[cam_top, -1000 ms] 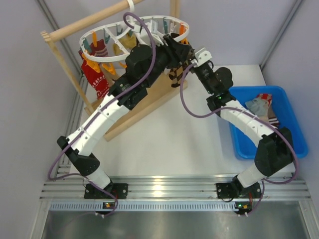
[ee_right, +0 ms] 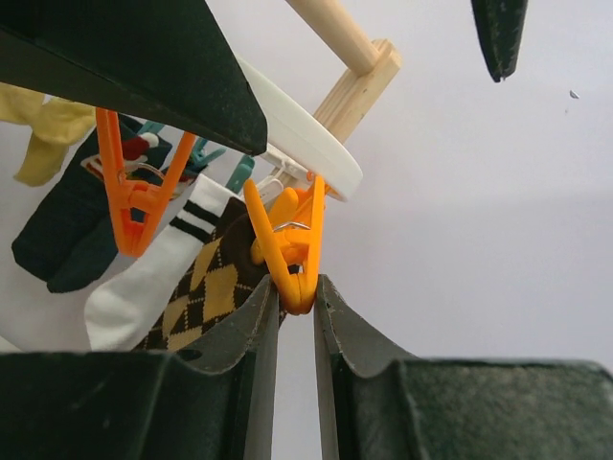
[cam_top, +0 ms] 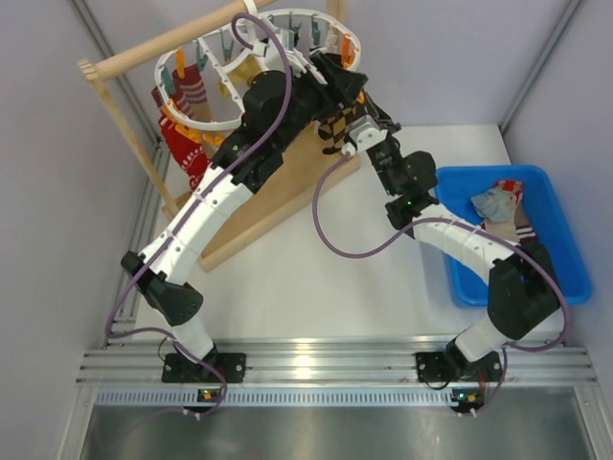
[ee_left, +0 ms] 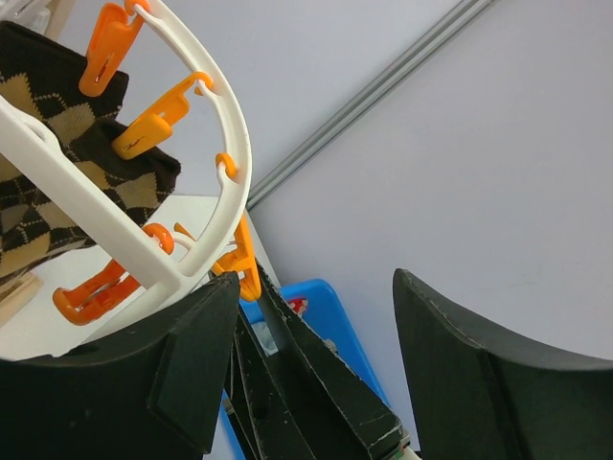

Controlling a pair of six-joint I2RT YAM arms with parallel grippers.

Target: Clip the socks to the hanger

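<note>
A white round hanger (ee_left: 225,144) with orange and teal clips hangs on a wooden stand, socks dangling from it. A black checked sock (ee_right: 206,297) hangs behind an orange clip (ee_right: 295,259). My right gripper has its fingertips close around the bottom of that clip; whether they press on it is unclear. My left gripper is parted beside the hanger's right side, with nothing visible between its near fingers and the other arm behind. In the top view both grippers meet near the hanger's right edge.
A blue bin (cam_top: 565,268) holding more socks stands on the right. The wooden stand's base (cam_top: 259,230) lies under the hanger. The white table is clear at front centre.
My right gripper has moved a little left and down in the top view from a second ago. The left arm has shifted slightly.
</note>
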